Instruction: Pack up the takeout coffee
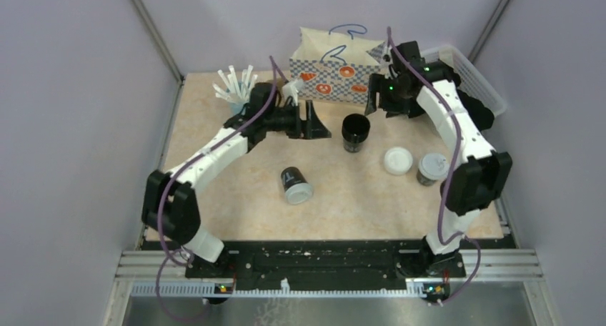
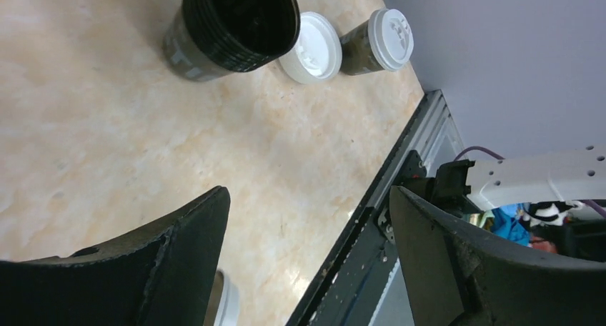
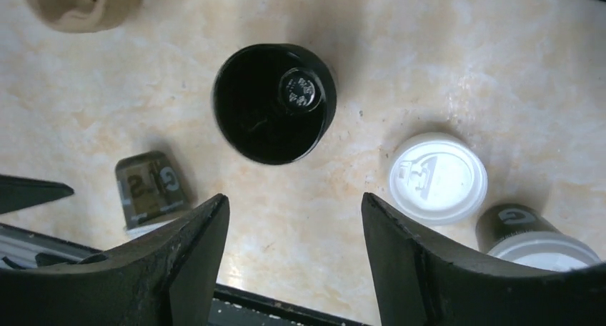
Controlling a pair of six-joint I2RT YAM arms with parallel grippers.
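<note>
In the top view a stack of black cups (image 1: 355,129) stands upright mid-table, mouth up, between my two arms. My left gripper (image 1: 319,126) is open just left of it, apart and empty. To the upper right, my right gripper (image 1: 378,101) is open too, with only bare table between its fingers in the right wrist view. One lidded cup (image 1: 294,181) lies on its side toward the front; a second lidded cup (image 1: 432,169) stands at the right. Beside that one are white lids (image 1: 398,161). The paper bag (image 1: 330,79) stands open at the back.
A blue holder with white sticks (image 1: 237,94) is at the back left, partly behind my left arm. The brown cup carrier (image 3: 84,8) is mostly hidden. At the back right is a white basket (image 1: 493,101) holding black cloth. The front middle is clear.
</note>
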